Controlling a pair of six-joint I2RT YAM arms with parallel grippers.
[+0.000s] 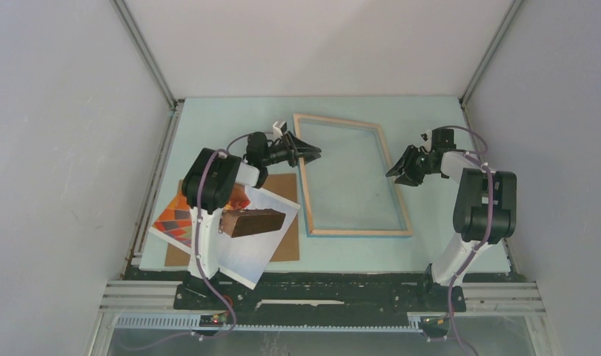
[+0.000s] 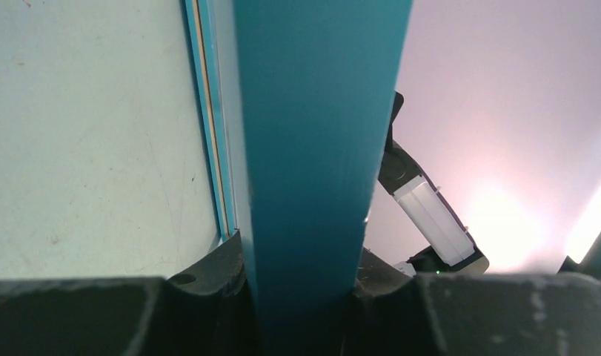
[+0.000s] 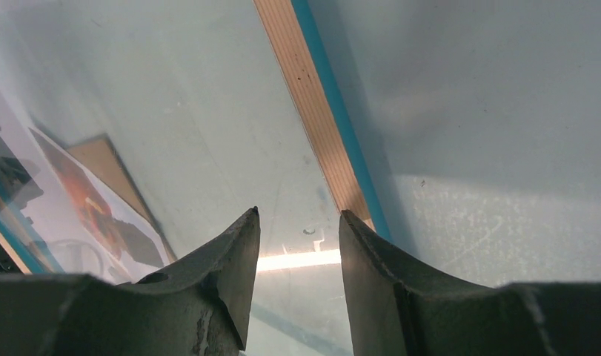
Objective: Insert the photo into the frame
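Observation:
The empty wooden frame [image 1: 360, 233] with teal sides lies over the middle of the table, slightly turned. My left gripper [image 1: 306, 151] is shut on its left bar; up close in the left wrist view, the teal side of the frame [image 2: 312, 148] runs between the fingers. At the frame's right bar is my right gripper [image 1: 396, 176]. Its fingers [image 3: 234, 267] stand apart with nothing between them, and the frame's bar [image 3: 319, 111] reaches down to the right fingertip. The balloon photo [image 1: 253, 222] rests at the lower left, partly hidden by the left arm.
Under the photo lies a brown backing board [image 1: 284, 248], just left of the frame. The light table [image 1: 460, 222] is clear to the right of the frame and behind it. A dark strip with a pale stick runs along the front.

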